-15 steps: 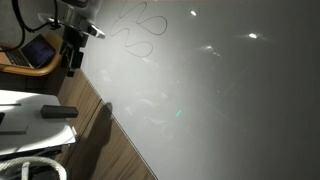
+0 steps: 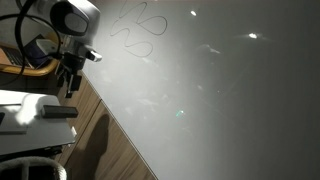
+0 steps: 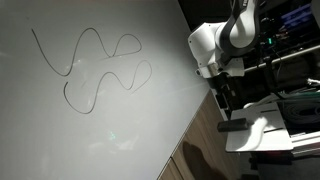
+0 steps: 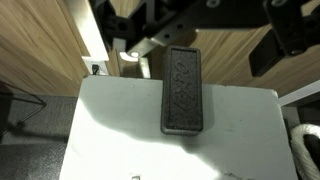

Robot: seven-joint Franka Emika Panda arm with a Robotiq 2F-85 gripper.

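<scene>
A dark block-shaped eraser (image 2: pixel 59 112) lies on the white table (image 2: pixel 36 133), close to its edge by the whiteboard. In the wrist view the eraser (image 4: pixel 182 95) shows its patterned dark face, partly beyond the table edge. My gripper (image 2: pixel 69 82) hangs above it, fingers pointing down, apart from it. The second exterior view also has the gripper (image 3: pixel 222 98) over the eraser (image 3: pixel 232 125) with a gap below the fingertips. It is open, with nothing held. The whiteboard (image 3: pixel 90 130) bears two dark wavy lines.
Wood-look panelling (image 2: pixel 103 148) lies between table and whiteboard. A pale thick cable or hose (image 4: pixel 305 150) runs at the table's side. Behind the arm is a chair (image 2: pixel 45 68). Much of the tabletop is bare.
The arm has come down, bringing my gripper closer to the eraser. The eraser and table have not visibly moved.
</scene>
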